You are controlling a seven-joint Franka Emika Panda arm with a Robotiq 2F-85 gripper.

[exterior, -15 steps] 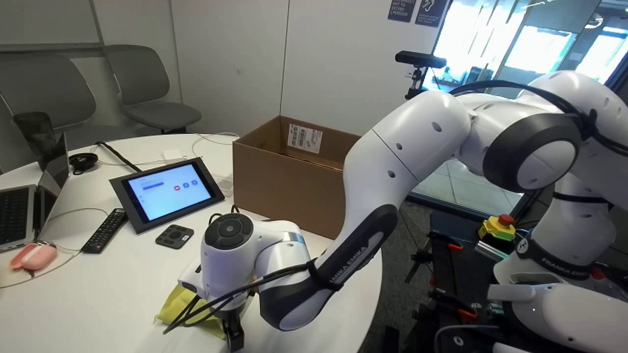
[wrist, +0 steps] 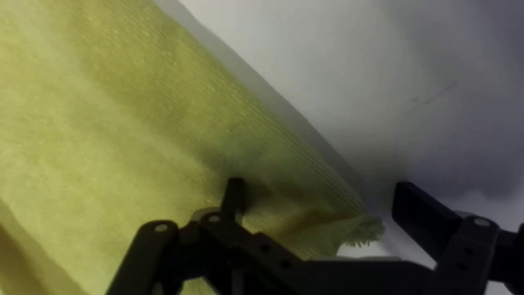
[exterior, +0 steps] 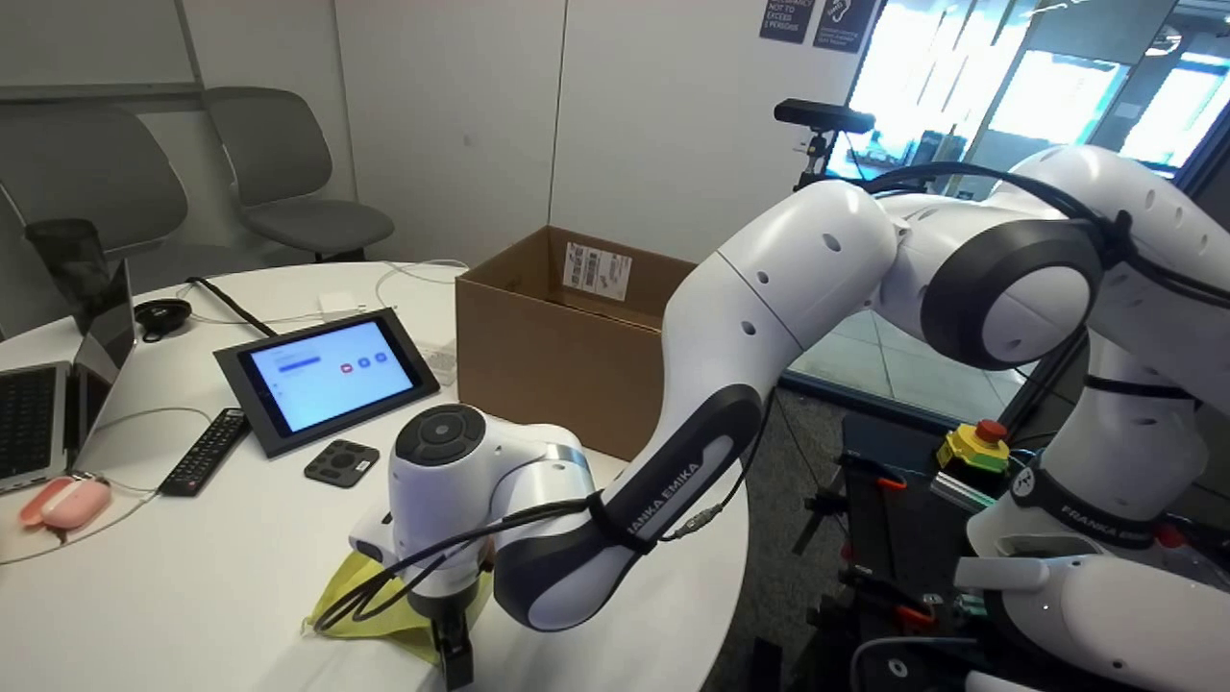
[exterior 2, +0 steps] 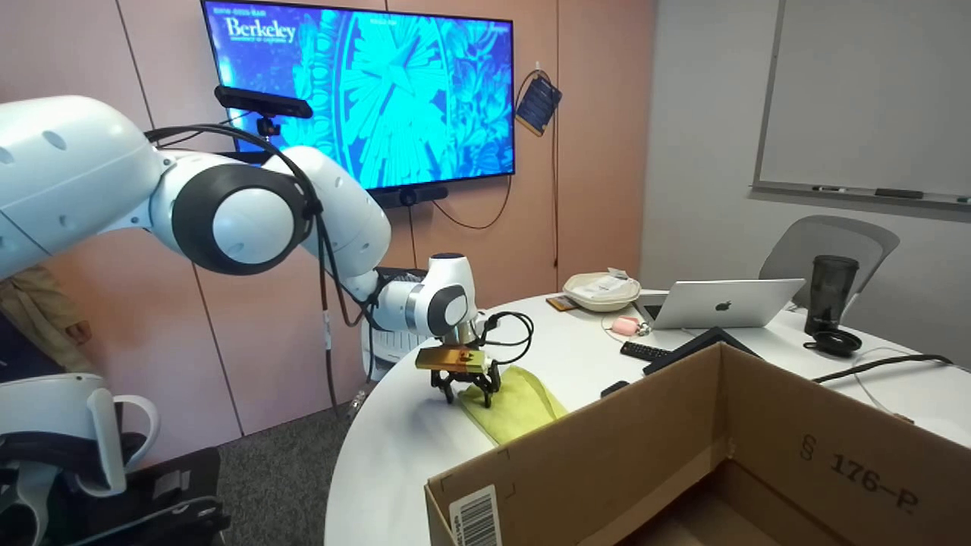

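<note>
A yellow-green cloth point(wrist: 113, 113) lies on the white table, filling the left side of the wrist view, with a frayed corner low in the middle. My gripper is open over that corner. Its left finger point(wrist: 234, 196) is over the cloth, while the right finger point(wrist: 417, 211) is past the cloth's edge over bare table. The corner lies between the two, not pinched. In exterior view 2 the gripper point(exterior 2: 466, 400) points down at the left end of the cloth point(exterior 2: 516, 406). The arm hides part of the cloth point(exterior: 346, 586) in exterior view 1.
A large open cardboard box point(exterior: 553, 358) stands on the table behind the arm. A tablet point(exterior: 334, 371), a small black controller point(exterior: 342, 462), a remote point(exterior: 206, 452), a pink case point(exterior: 69, 504) and a laptop point(exterior: 35, 421) occupy the left. The table's front is mostly bare.
Compared with a second ago, the arm and gripper have shifted slightly left in exterior view 1. The visible part of the cloth lies in about the same place.
</note>
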